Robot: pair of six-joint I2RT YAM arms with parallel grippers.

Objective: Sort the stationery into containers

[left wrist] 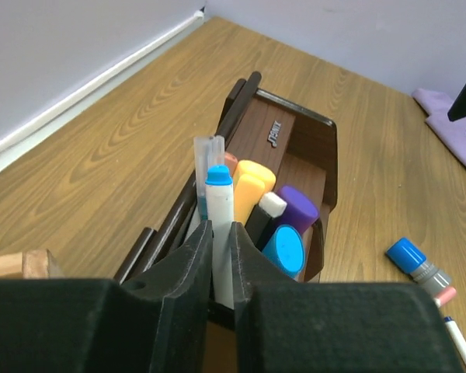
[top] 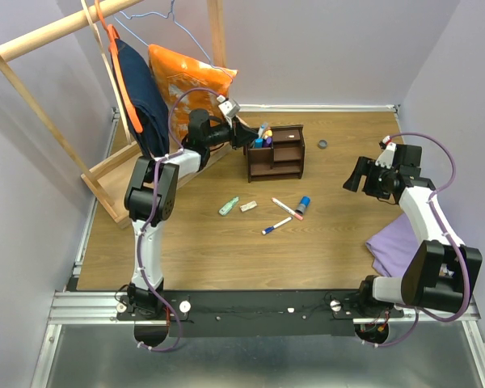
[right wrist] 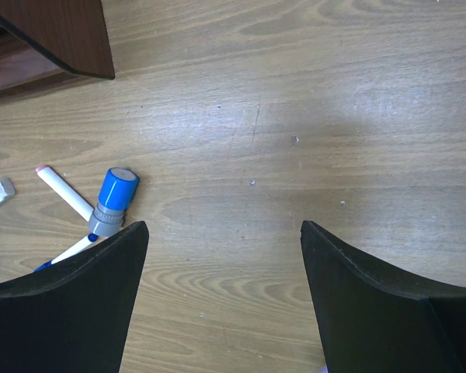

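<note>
A dark wooden organizer holds pens and markers. My left gripper is at its left compartment, closed on a white marker with blue cap, standing among yellow, purple and cyan items. My right gripper hangs open and empty on the right, over bare table. Loose on the table lie a pink-tipped marker, a blue-capped marker, a blue-topped cylinder, a white eraser-like block and a green item.
A wooden rack with hangers, dark garment and orange bag stands at the left. A purple cloth lies at the right. A small grey ring sits right of the organizer. The table's front middle is clear.
</note>
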